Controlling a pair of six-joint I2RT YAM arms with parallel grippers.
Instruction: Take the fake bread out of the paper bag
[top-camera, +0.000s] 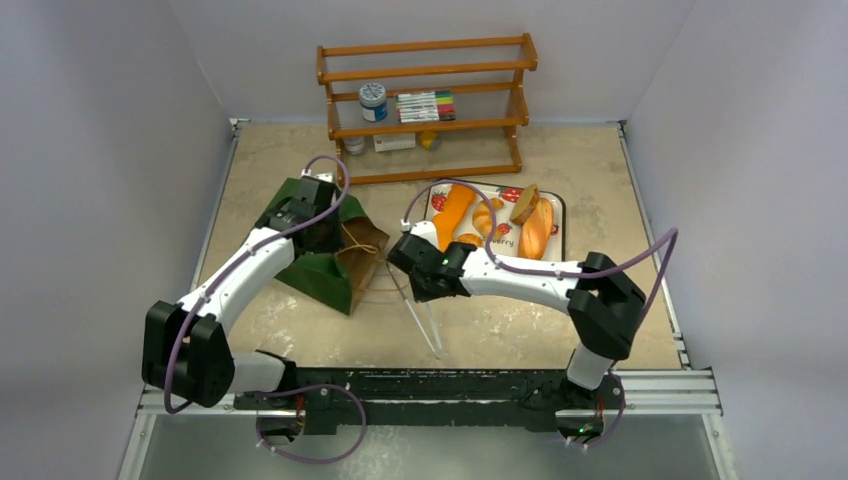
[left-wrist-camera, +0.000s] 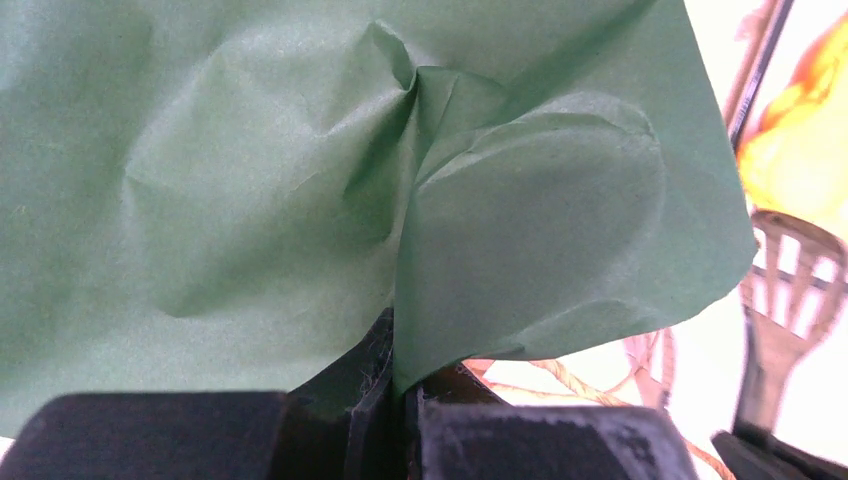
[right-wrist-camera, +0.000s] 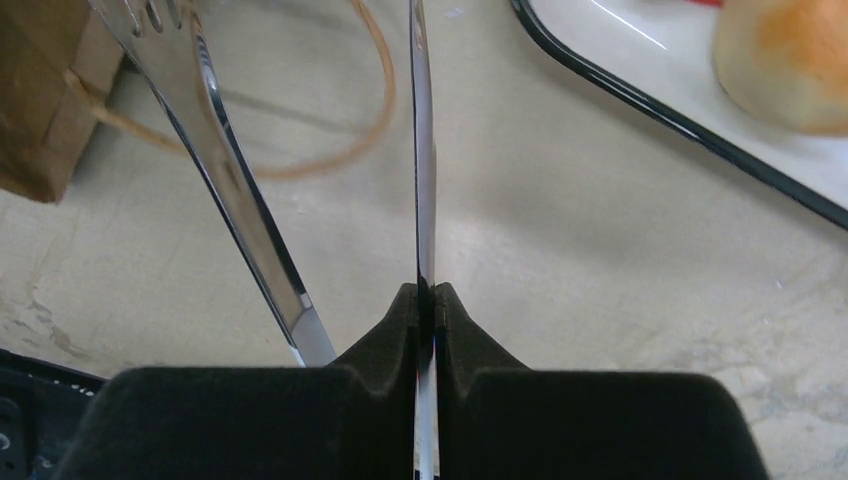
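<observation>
The green paper bag (top-camera: 312, 274) lies on the left of the table, its brown-lined mouth (top-camera: 360, 262) facing right and a string handle across it. In the left wrist view, my left gripper is shut on a fold of the bag (left-wrist-camera: 540, 230). Metal tongs (top-camera: 416, 322) hang from my right gripper (top-camera: 422, 298); in the right wrist view one tong arm (right-wrist-camera: 426, 190) runs between its shut fingers, the other, slotted arm (right-wrist-camera: 235, 190) spread to the left. The tong heads are near the bag's mouth. No bread shows inside the bag.
A strawberry-patterned tray (top-camera: 482, 191) on the right holds several breads, including an orange loaf (top-camera: 455, 212), a croissant (top-camera: 485, 218) and a long loaf (top-camera: 537, 230). A wooden rack (top-camera: 425, 177) stands at the back. The table front is clear.
</observation>
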